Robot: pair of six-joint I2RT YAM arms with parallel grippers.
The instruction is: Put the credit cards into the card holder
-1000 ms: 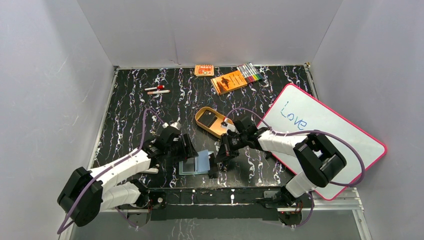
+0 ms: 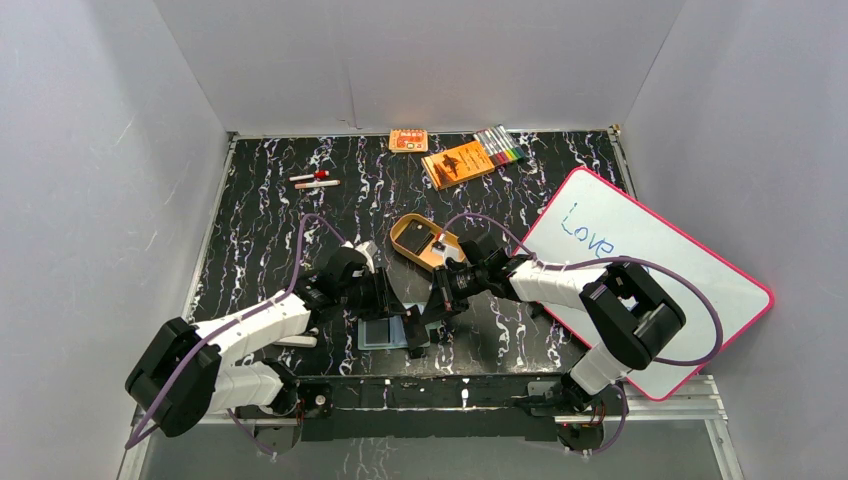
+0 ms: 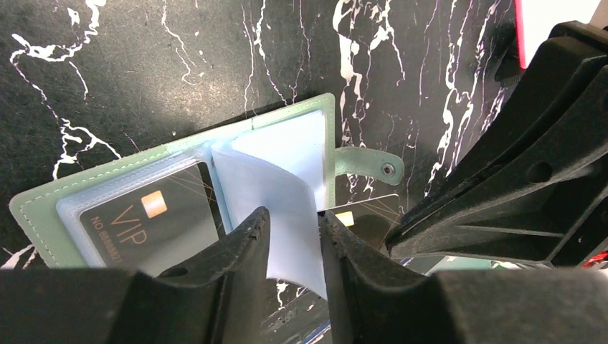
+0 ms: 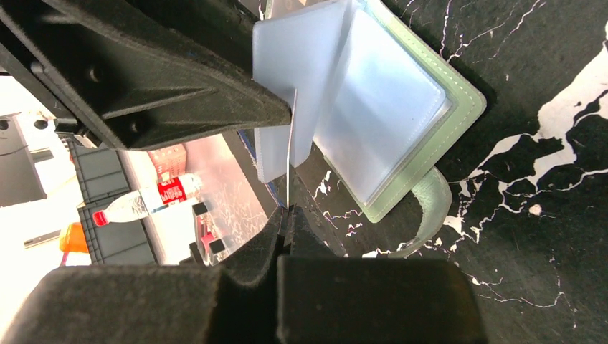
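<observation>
The open card holder (image 2: 375,335), pale green with translucent sleeves, lies at the table's front; a black VIP card (image 3: 147,222) sits in one side. My left gripper is part open at a raised sleeve (image 3: 265,186); whether it grips the sleeve is unclear. My right gripper is shut on a thin dark card, which stands edge-on against the sleeves in the right wrist view. An orange tray (image 2: 401,246) with cards lies behind the holder.
A whiteboard (image 2: 640,260) covers the right side. Books (image 2: 450,165), coloured pens and loose markers (image 2: 317,184) lie at the back. The table's middle left is clear.
My left gripper has moved right and down over the holder's sleeves. My right gripper has shifted slightly left with the card toward the holder.
</observation>
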